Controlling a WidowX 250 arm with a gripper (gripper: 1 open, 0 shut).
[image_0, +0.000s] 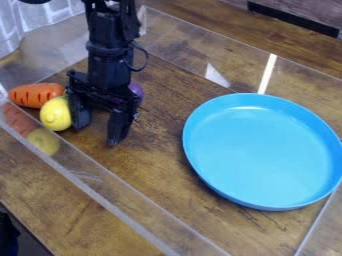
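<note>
My black gripper (102, 112) is low on the wooden surface at the left, open, among some toy produce. A yellow fruit or vegetable (56, 114) lies against its left finger, and an orange carrot (36, 94) lies beyond that. A purple object (134, 92) is partly hidden behind the gripper's right side. Whether anything sits between the fingers is hard to tell.
A large blue plate (261, 150) fills the right side. Clear plastic walls (94, 200) border the work area. Bare wood lies in the middle front and at the upper right.
</note>
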